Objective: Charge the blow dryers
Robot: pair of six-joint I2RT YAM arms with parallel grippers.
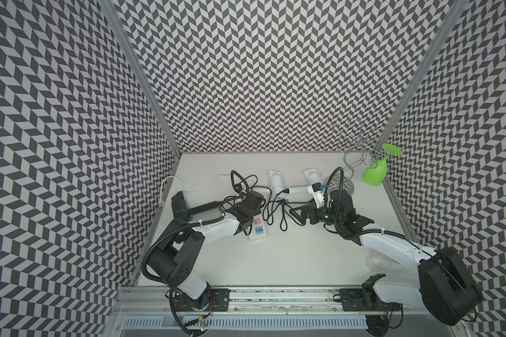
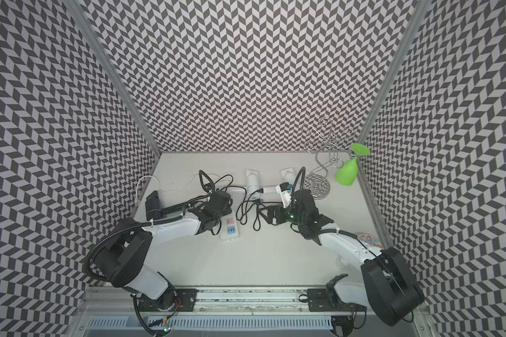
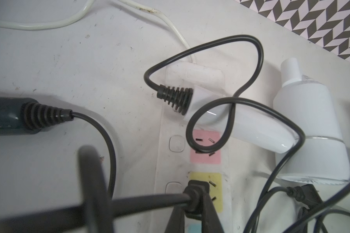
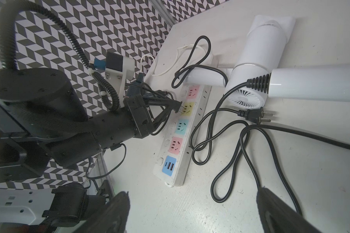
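Note:
My left gripper is shut on a black plug [image 3: 197, 190], held over the yellow socket of the white power strip [image 3: 171, 163]. In the right wrist view, prongs show at the tip of the left gripper, close over the yellow socket [image 4: 188, 109]; whether they enter its slots I cannot tell. A dark green dryer [image 1: 180, 206] lies at the left. One white dryer [image 4: 248, 58] rests with its handle across the back end of the strip, another white dryer [image 4: 315, 83] to its right. My right gripper stands open, nothing between its fingers.
A loose black plug [image 4: 255, 115] lies beside the middle white dryer, with looped black cables [image 4: 233, 186] right of the strip. A wire stand [image 1: 348, 160] and a green bottle-shaped object [image 1: 375, 173] occupy the back right. The front table is mostly clear.

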